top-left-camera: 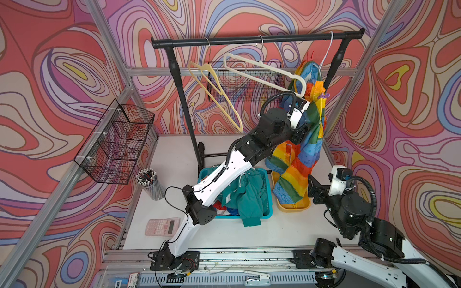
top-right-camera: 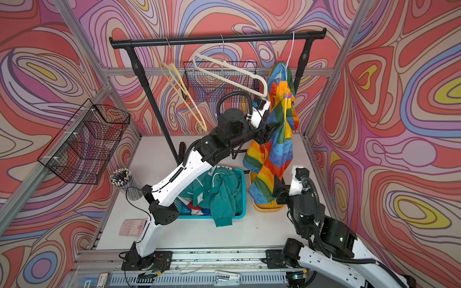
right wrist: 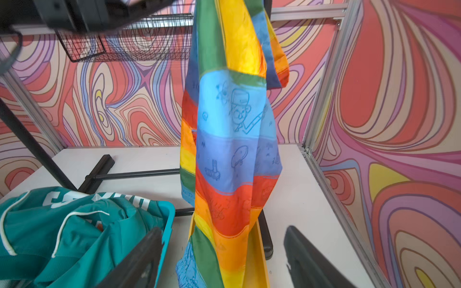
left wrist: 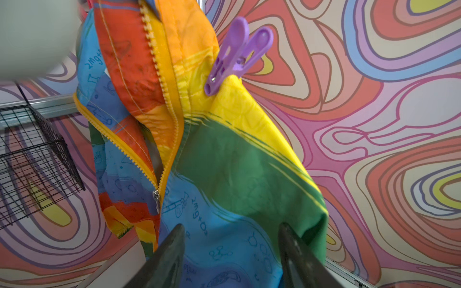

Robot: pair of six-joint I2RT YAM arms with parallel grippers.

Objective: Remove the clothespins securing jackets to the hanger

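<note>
The rainbow-coloured jacket (top-left-camera: 304, 153) hangs from a white hanger (top-left-camera: 330, 48) at the rack's right end. A purple clothespin (left wrist: 229, 60) is clipped on the jacket's yellow upper part. It also shows as a small purple clothespin (top-left-camera: 324, 95) in the top left view. My left gripper is in front of the jacket, below and apart from this pin, fingers spread, with blue and green fabric behind them. Lower and to the right, my right gripper stands open, facing the jacket's hanging lower part. Whether another pin sits behind the folds is hidden.
An empty cream hanger (top-left-camera: 266, 67) hangs close above the left arm; yellow hangers (top-left-camera: 216, 96) hang farther left. Beneath the jacket is an orange bin (top-left-camera: 294, 208). Beside it stands a blue basket (top-left-camera: 269, 192) with a green jacket (top-left-camera: 249, 192).
</note>
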